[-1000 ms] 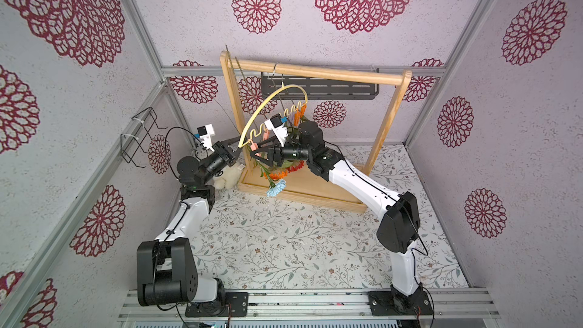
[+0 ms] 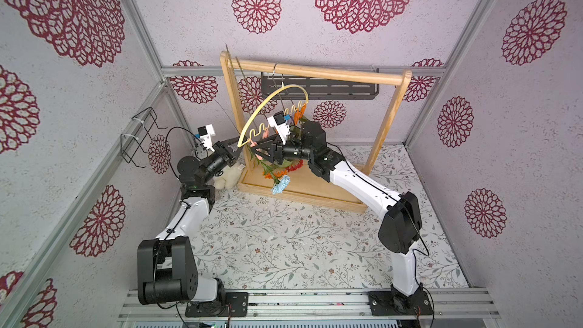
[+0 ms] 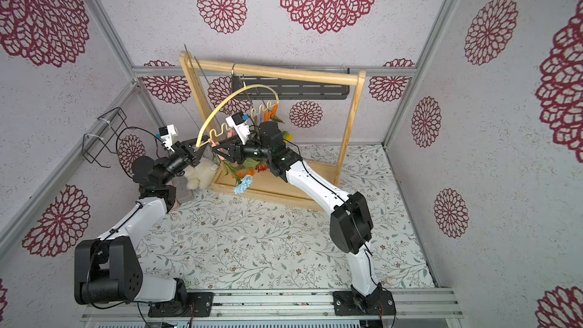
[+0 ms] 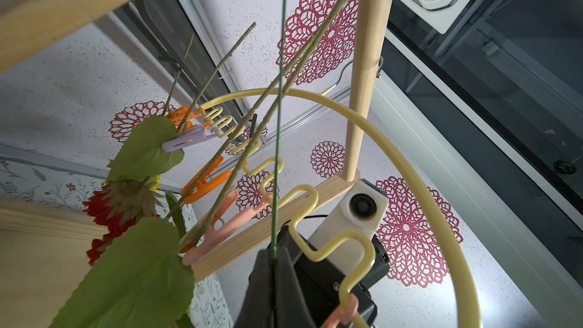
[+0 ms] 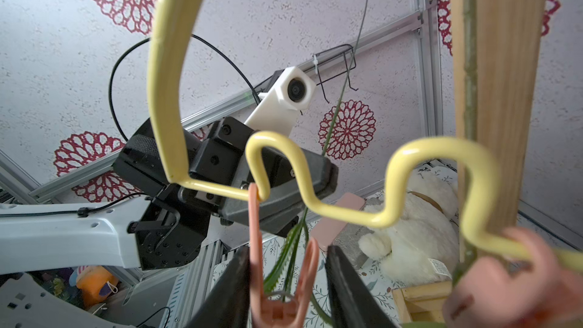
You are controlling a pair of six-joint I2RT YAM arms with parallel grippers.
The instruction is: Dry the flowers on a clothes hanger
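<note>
A yellow hanger (image 2: 267, 106) hangs from the wooden rack's bar (image 2: 328, 71), bearing several clips and flowers hung head down. My left gripper is shut on a thin green stem (image 4: 279, 115) beside the hanger's near end. Leaves of that stem show behind a pink clip (image 5: 279, 309), which hangs by one handle from the hanger's wavy wire. My right gripper has its fingers apart, one on each side of the clip's spread handles. Lower down hangs a light-blue flower (image 2: 281, 183). Whether the clip's mouth grips the stem is hidden.
Another pink clip (image 4: 221, 227) and orange clips (image 4: 209, 179) hold flowers farther along the hanger. A white plush toy (image 5: 419, 230) sits by the rack's left post. The patterned tabletop (image 2: 273, 243) in front is clear.
The light-blue flower has shifted slightly up and to the right. My right gripper has moved only slightly around the clip; the left arm looks still.
</note>
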